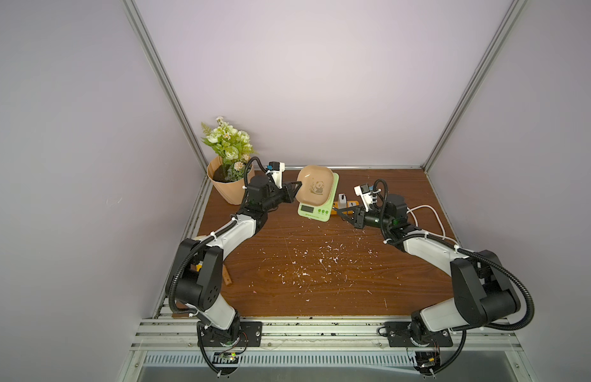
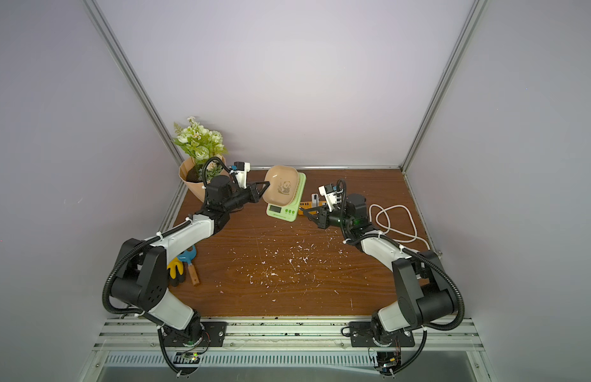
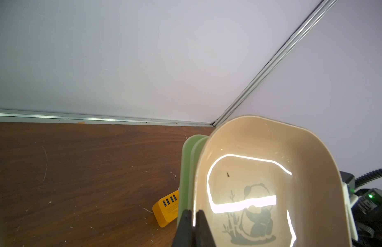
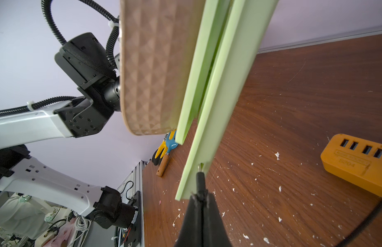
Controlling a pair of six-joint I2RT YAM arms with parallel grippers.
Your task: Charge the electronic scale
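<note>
The light green scale (image 1: 316, 212), topped by a beige bowl (image 1: 313, 181) with a panda print, sits tilted at the back middle. Around the bowl's thin rim, my left gripper is shut. My right gripper is shut on a small black charging plug (image 4: 200, 181) at the scale's edge. The metal tip of that plug meets a small slot in the green side wall (image 4: 211, 135); how deep it sits cannot be told. A black cable (image 4: 365, 222) crosses the lower right of the right wrist view.
A yellow-orange power strip (image 4: 355, 162) lies right of the scale. The flower pot (image 1: 228, 187) stands at the back left, and a white cord (image 2: 397, 208) at the right. The front middle of the table holds only white scraps.
</note>
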